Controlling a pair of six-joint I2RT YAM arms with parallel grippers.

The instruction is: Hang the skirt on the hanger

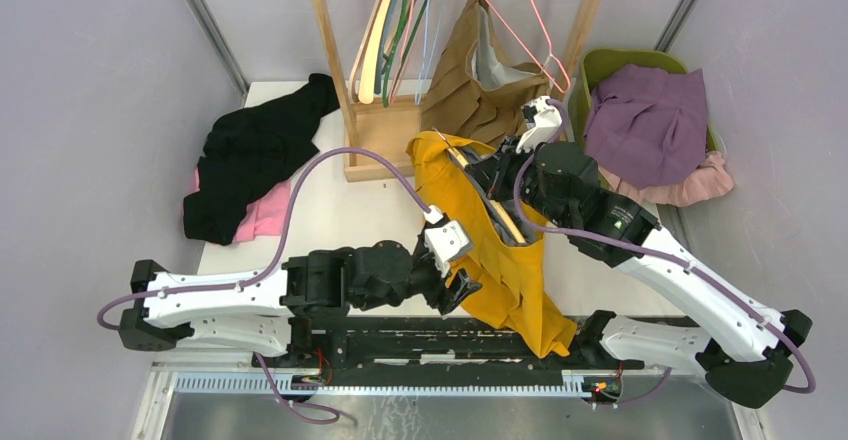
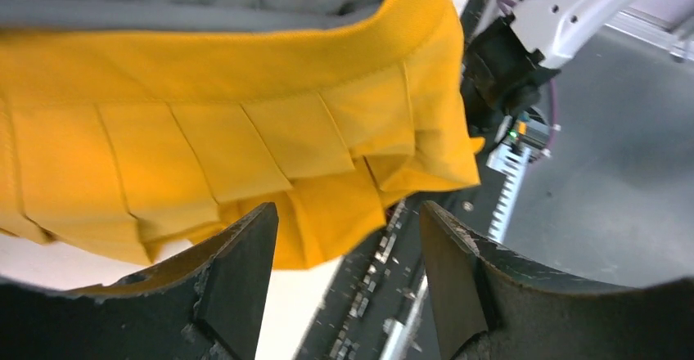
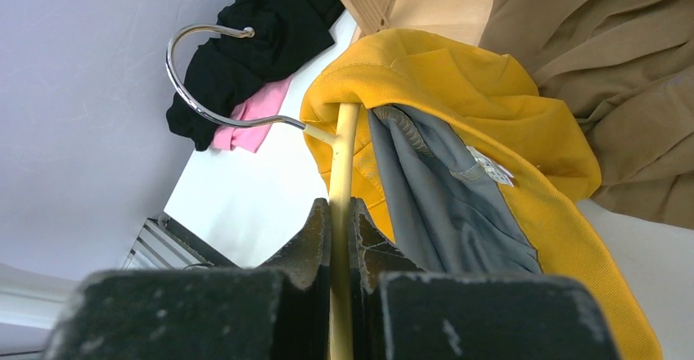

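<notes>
A yellow pleated skirt with grey lining hangs around a pale yellow hanger, whose metal hook shows at the upper left of the right wrist view. My right gripper has its fingers on either side of the hanger's bar, inside the waist, above the grey lining. My left gripper stands open just beside the skirt, its fingers empty in the left wrist view, near the skirt's lower pleats.
A wooden rack with several hangers stands at the back, with a brown skirt. Black and pink cloth lie on the left; a green bin with purple cloth is at the right. White table shows around the skirt.
</notes>
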